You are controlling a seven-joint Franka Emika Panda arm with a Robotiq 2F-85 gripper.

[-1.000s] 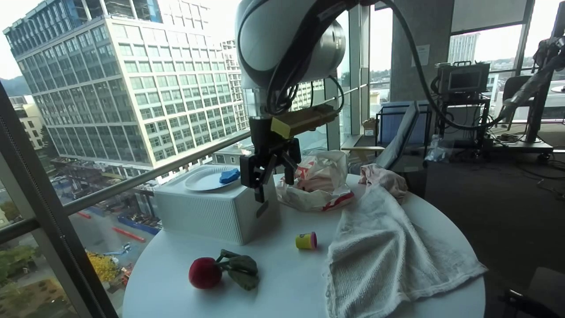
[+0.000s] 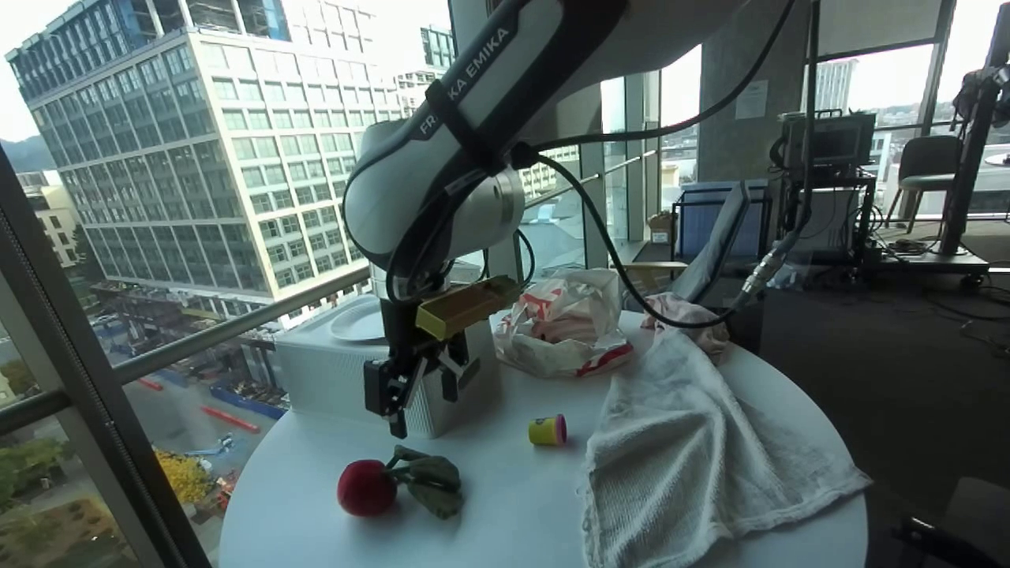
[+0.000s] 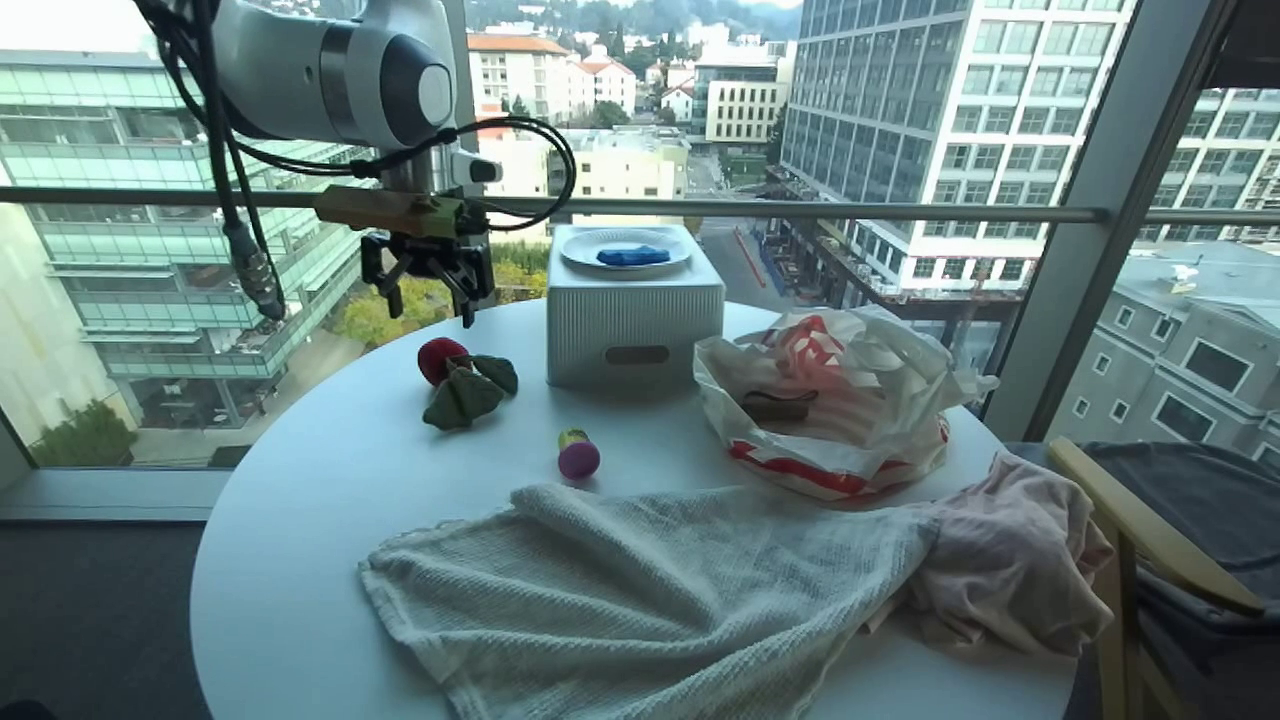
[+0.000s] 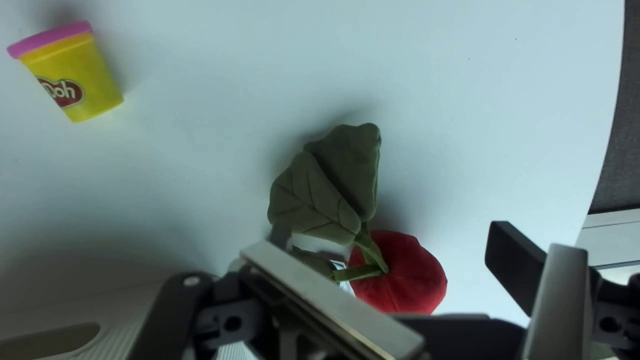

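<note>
A plush red radish [image 2: 367, 488] with dark green leaves [image 4: 318, 189] lies on the white round table. Above it, my gripper [image 2: 422, 397] stands open, its fingers wide apart and empty. In the wrist view the red bulb [image 4: 399, 273] shows beyond the gap between the fingers, and one finger covers part of the leaves. Farther across the tabletop, a yellow Play-Doh tub [image 2: 546, 431] with a pink lid lies on its side, apart from the radish and the gripper.
A white ribbed box [image 3: 636, 318] stands beside the radish, bearing a plate [image 3: 582, 250] with a blue item [image 3: 633, 256]. A crumpled plastic bag [image 3: 828, 402], a pale towel [image 3: 672, 600] and a pink cloth [image 3: 1014, 552] take up other parts of the table.
My gripper has come down and moved left in exterior view 1, from beside the plate toward the radish. The radish and tub have stayed in place.
</note>
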